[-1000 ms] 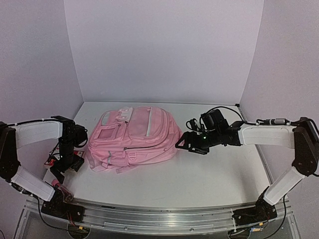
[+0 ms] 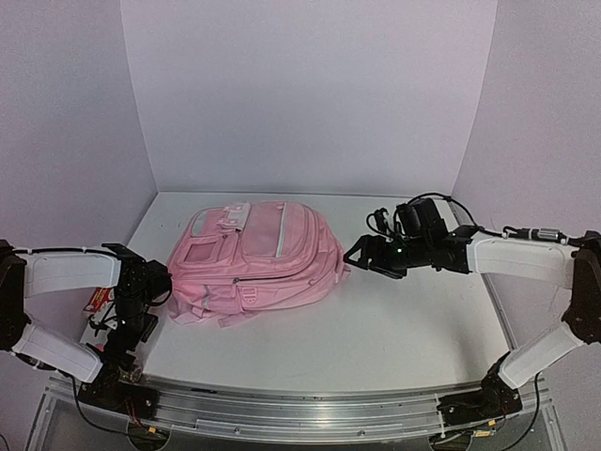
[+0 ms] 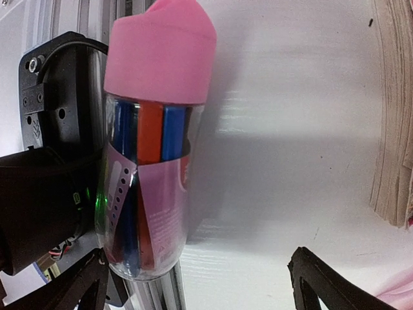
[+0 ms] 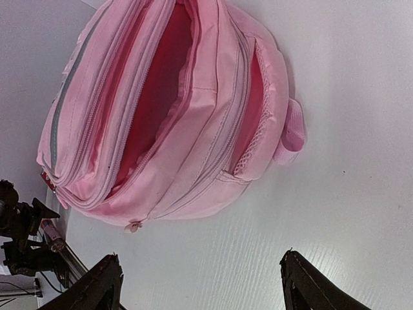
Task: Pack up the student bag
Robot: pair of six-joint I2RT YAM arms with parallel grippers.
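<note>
A pink backpack lies on its side on the table; in the right wrist view its main compartment gapes open and appears empty where visible. A clear bottle with a pink cap and blue and red contents lies by the table's front left edge. My left gripper is over this corner, fingers wide apart, with the bottle's lower end near one fingertip but not clasped. Off the backpack's right side, my right gripper stands open with only bare table between its fingers.
Beside the left arm, a red-covered book is partly hidden; its page edges show in the left wrist view. A metal rail runs along the front. The table is clear at front centre and right.
My left gripper has lowered toward the front edge and now covers the bottle in the top view. My right gripper has shifted slightly right and up, away from the backpack, which stays put.
</note>
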